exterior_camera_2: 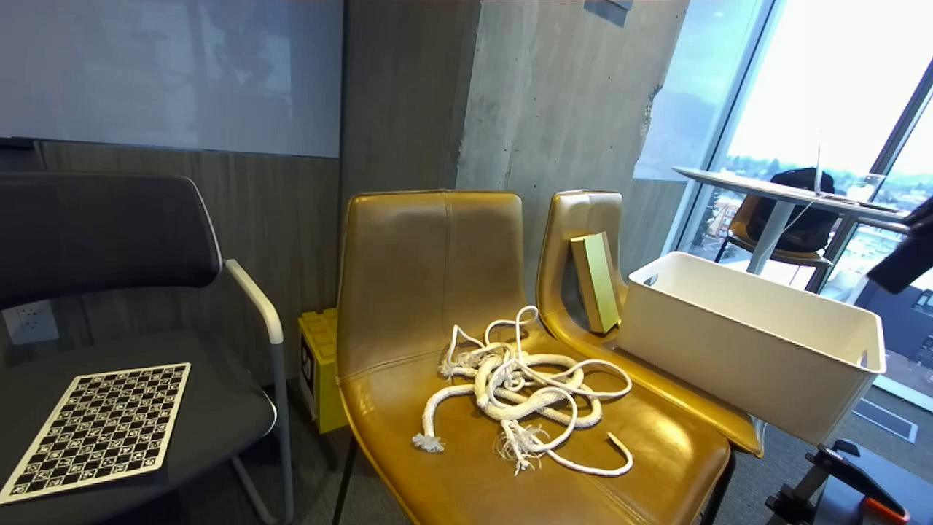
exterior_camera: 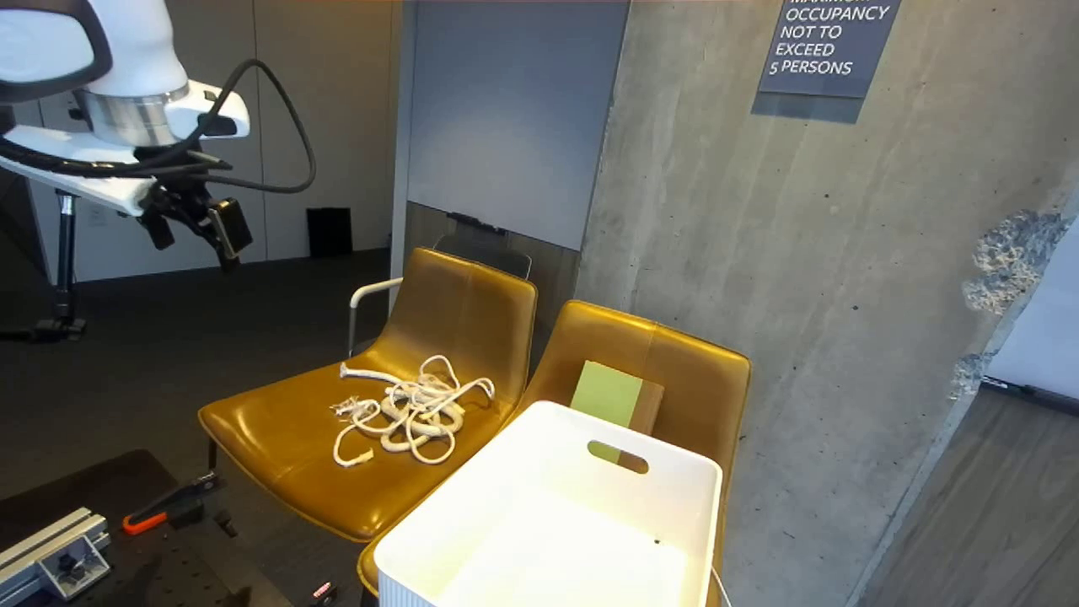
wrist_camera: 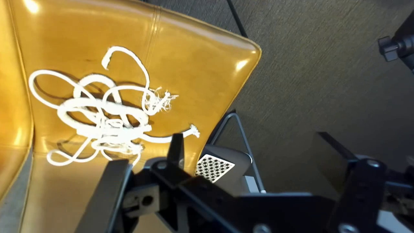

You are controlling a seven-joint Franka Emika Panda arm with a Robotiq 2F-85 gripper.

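Note:
A tangled heap of white rope (exterior_camera: 415,410) lies on the seat of a tan leather chair (exterior_camera: 293,435). Its frayed ends and loose loops show clearly in exterior view 2, where the rope (exterior_camera_2: 525,385) spreads over the middle of the seat. My gripper (exterior_camera: 197,234) hangs in the air at upper left in exterior view 1, well above and away from the rope, open and empty. From the wrist camera, the rope (wrist_camera: 110,103) is at left, beyond the dark gripper parts along the bottom. A white bin (exterior_camera: 455,496) stands beside the rope, on a second tan chair; its visible inside looks empty.
A green-faced block (exterior_camera: 609,394) leans against the second chair's backrest, behind the bin. A dark armchair (exterior_camera_2: 105,324) with a checkered board (exterior_camera_2: 105,429) stands on the far side. Clamps and metal rail (exterior_camera: 50,551) occupy the lower left.

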